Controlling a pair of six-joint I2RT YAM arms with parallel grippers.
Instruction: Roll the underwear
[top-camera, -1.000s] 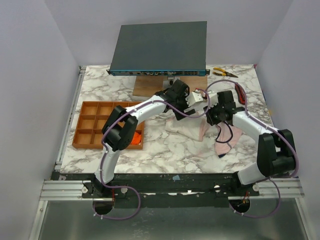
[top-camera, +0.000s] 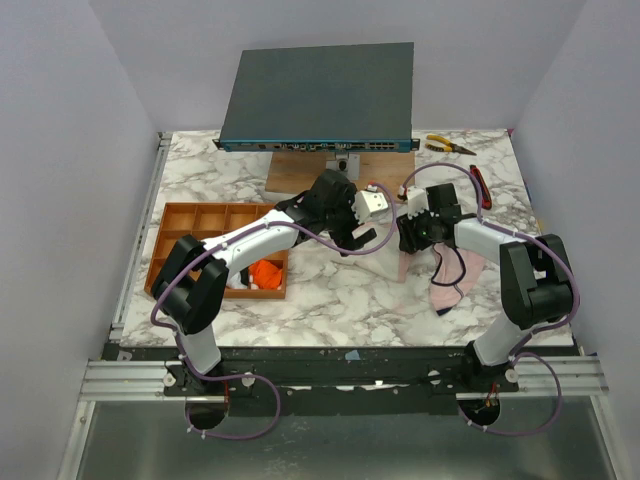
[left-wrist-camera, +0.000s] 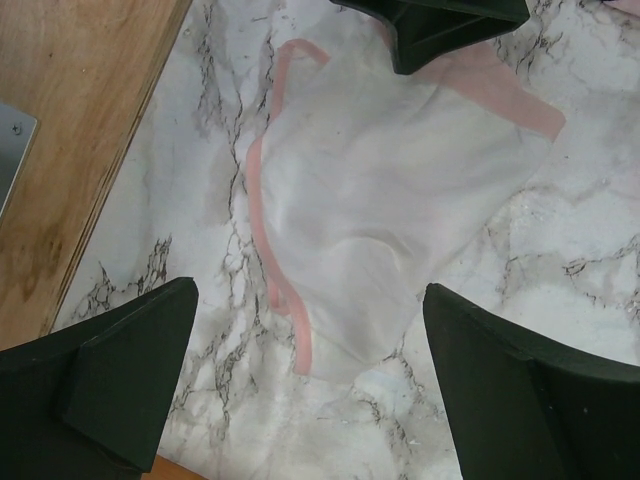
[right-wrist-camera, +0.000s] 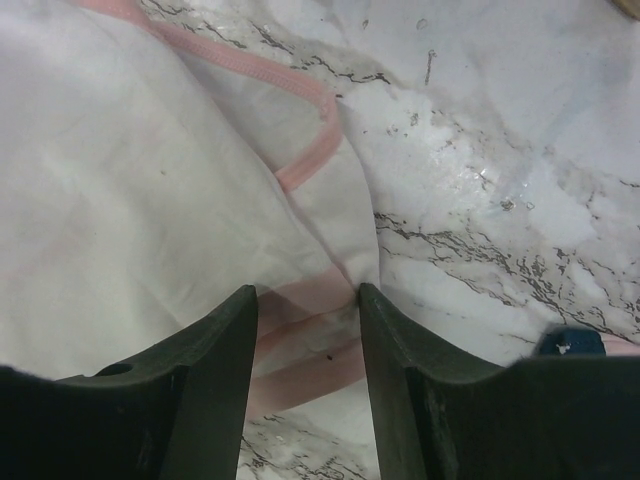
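White underwear with pink trim (top-camera: 375, 262) lies spread and somewhat rumpled on the marble table, partly covered by my arms in the top view. My left gripper is open above its left part, with the white cloth (left-wrist-camera: 350, 200) visible beyond the fingers and nothing held. Over the right end stands my right gripper, its fingers open a moderate width. Between and beneath those fingertips, the pink edging (right-wrist-camera: 310, 298) and a fold of cloth show; whether the tips touch the cloth cannot be made out.
A pink garment with dark trim (top-camera: 465, 285) lies to the right. The wooden divided box (top-camera: 170, 222) at left holds an orange item (top-camera: 265, 275). Pliers (top-camera: 450, 144) and a red tool (top-camera: 481, 187) lie at the back right. The front table is clear.
My left gripper has shifted left and toward the front, its arm swinging left over the box. My right gripper has moved left, onto the right end of the white underwear.
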